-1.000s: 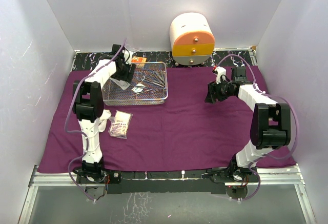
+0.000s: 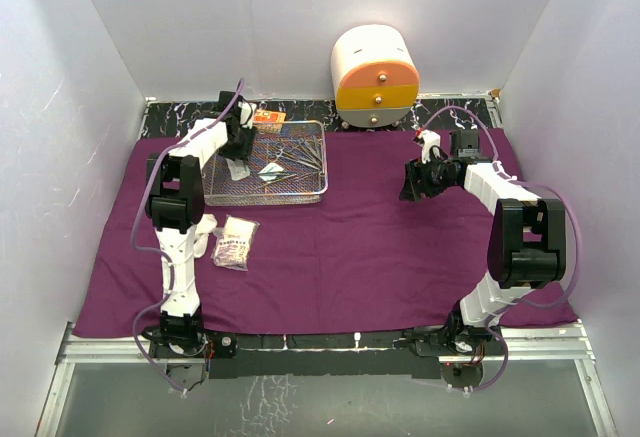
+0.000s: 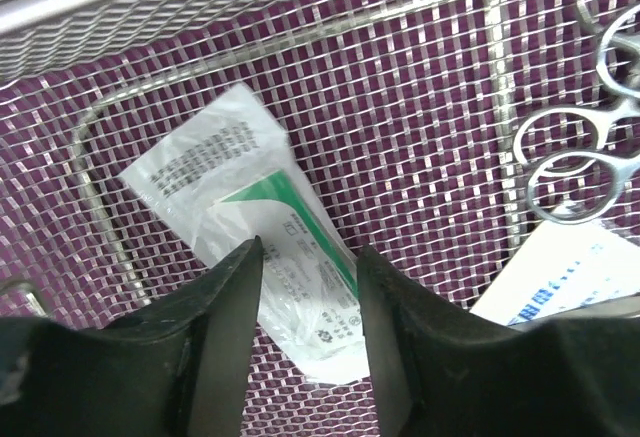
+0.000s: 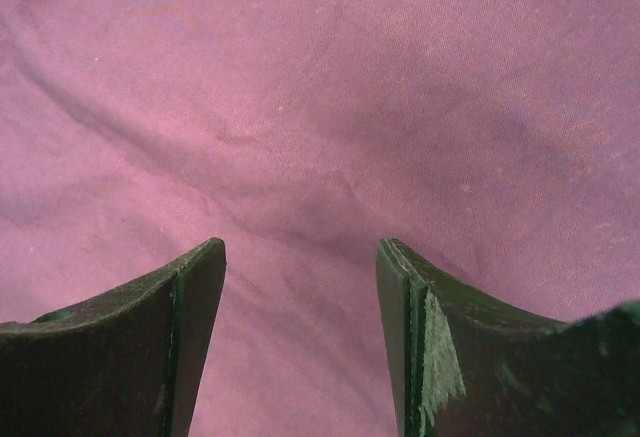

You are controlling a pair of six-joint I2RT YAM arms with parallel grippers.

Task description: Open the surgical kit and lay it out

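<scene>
In the wire mesh tray (image 2: 265, 198) at the back left, my left gripper hovers part open over a white packet with a green band (image 3: 225, 157), its fingertips at the packet's lower half. Metal scissors (image 3: 565, 215) and a second white packet (image 3: 545, 267) lie to its right, with more long steel instruments (image 2: 310, 157). My right gripper stands open over bare purple cloth, nothing between its fingers.
A clear bag of pale contents (image 2: 235, 242) and white gloves or cloth (image 2: 203, 235) lie in front of the tray. A small drawer cabinet (image 2: 375, 72) stands at the back. The centre and right of the purple cloth are clear.
My left gripper has shifted slightly over the packet in the tray. The right arm shows no visible movement.
</scene>
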